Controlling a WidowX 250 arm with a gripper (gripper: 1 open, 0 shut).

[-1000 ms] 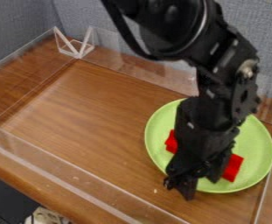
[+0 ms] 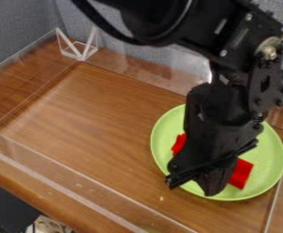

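Observation:
My gripper (image 2: 202, 169) reaches down over a green plate (image 2: 264, 162) on the right side of the wooden table. One red block shows on the plate, one (image 2: 239, 174) end at the right of the fingertips, its middle hidden behind the gripper, the other end at the left. Whether the fingers hold anything is hidden.
The wooden table (image 2: 83, 109) is clear on the left and middle. A white wire-like bracket (image 2: 76, 47) stands at the back left by a grey padded wall. The table's front edge drops to a dark area at lower left.
My gripper has shifted slightly upward from its lower position near the plate's front. The plate and red block look unchanged.

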